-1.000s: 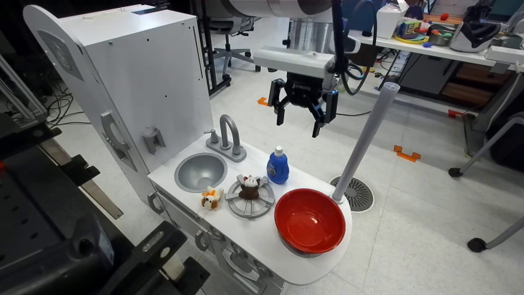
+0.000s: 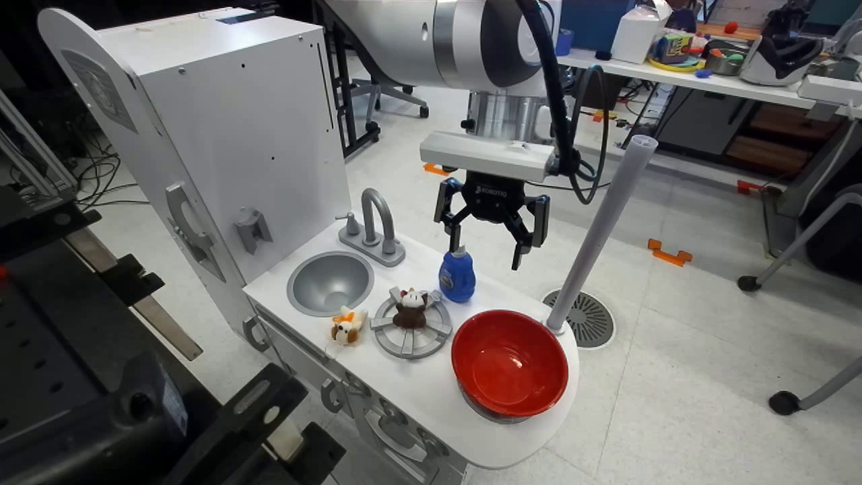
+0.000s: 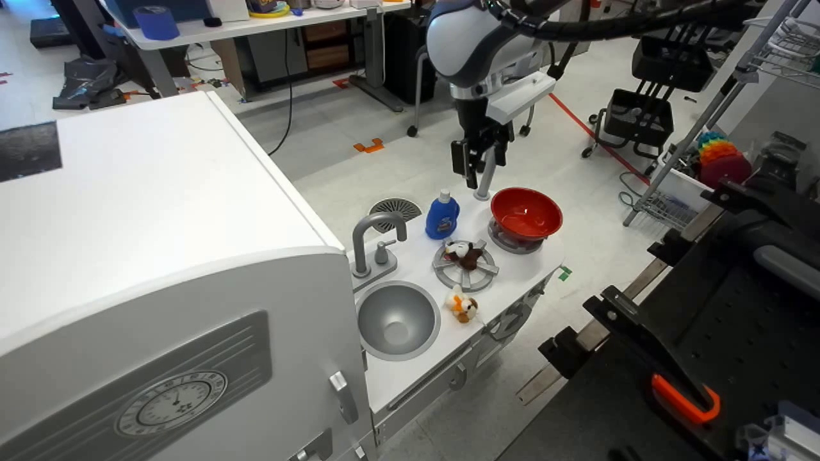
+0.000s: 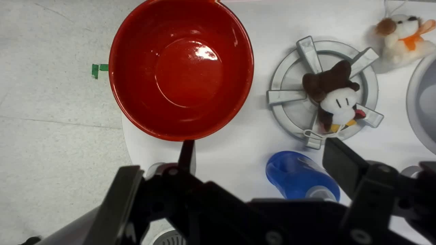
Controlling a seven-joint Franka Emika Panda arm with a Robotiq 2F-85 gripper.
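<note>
My gripper (image 2: 485, 257) hangs with its fingers wide apart and nothing between them, above the back edge of the toy kitchen counter. In exterior view 1 one finger overlaps the cap of the blue bottle (image 2: 457, 279); contact cannot be told. The bottle (image 4: 300, 175) stands upright, close to the right finger in the wrist view. A red bowl (image 4: 186, 69) rests at the counter's rounded end, over a burner. On the grey burner (image 3: 443, 270) lies a brown and white plush (image 3: 466, 254). A cream plush dog with an orange scarf (image 3: 461, 306) lies between burner and sink.
The grey sink (image 2: 301, 284) and its faucet (image 2: 380, 217) occupy the counter's other end, beside the tall white cabinet (image 2: 234, 121). A slanted grey pole (image 2: 602, 230) rises behind the bowl. Bare counter (image 4: 233, 157) shows between bowl and bottle.
My gripper has come down and slightly left in exterior view 1, nearer the counter and the bottle, its fingers still apart. The bottle, bowl and plush toys have not moved.
</note>
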